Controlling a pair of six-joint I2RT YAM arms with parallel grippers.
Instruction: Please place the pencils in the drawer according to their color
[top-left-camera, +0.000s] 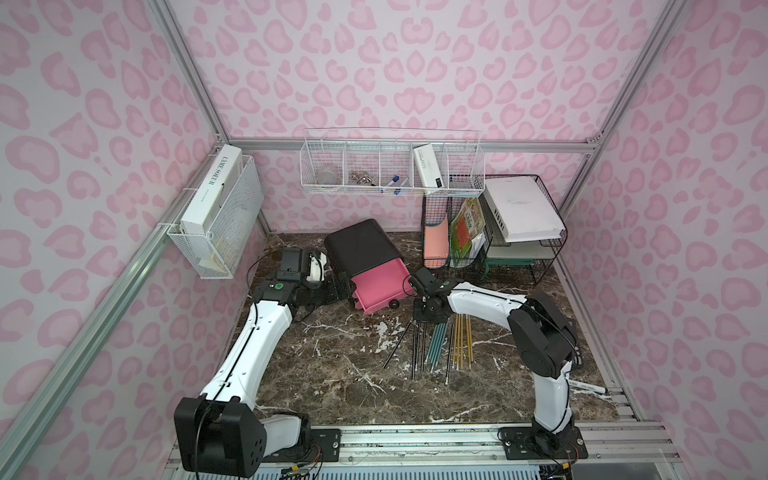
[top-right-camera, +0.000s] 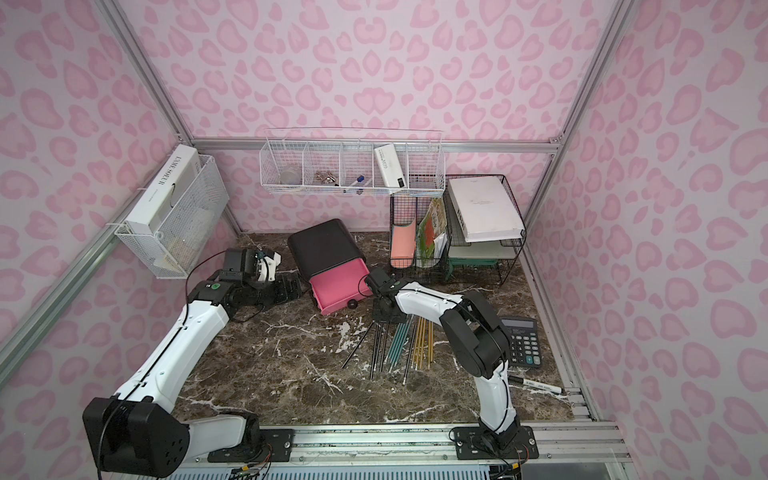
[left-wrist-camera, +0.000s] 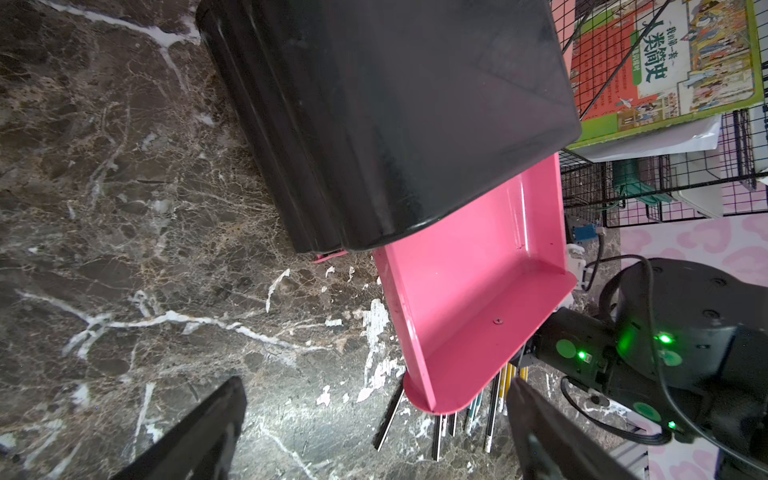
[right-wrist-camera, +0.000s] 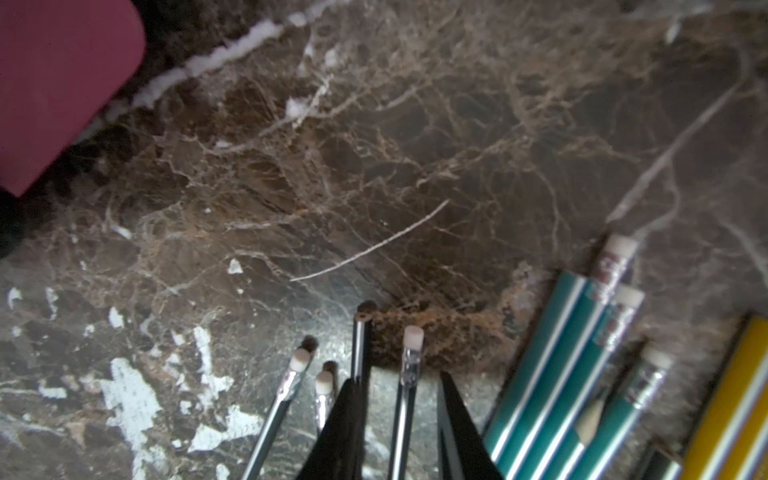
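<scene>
An open pink drawer (left-wrist-camera: 472, 280) juts from the dark box (top-left-camera: 358, 241). Grey-black pencils (right-wrist-camera: 406, 432), teal pencils (right-wrist-camera: 536, 384) and yellow pencils (right-wrist-camera: 732, 392) lie below it on the marble table. My right gripper hangs open over the dark pencils, one pencil with a white eraser lying between its fingers. My left gripper is open at the box's left, facing the drawer with nothing in it.
Wire racks (top-left-camera: 524, 260) with books and papers stand at back right; a wire basket (top-left-camera: 392, 164) hangs above. A calculator (top-right-camera: 521, 344) and marker (top-right-camera: 536, 385) lie far right. The table's front left is clear.
</scene>
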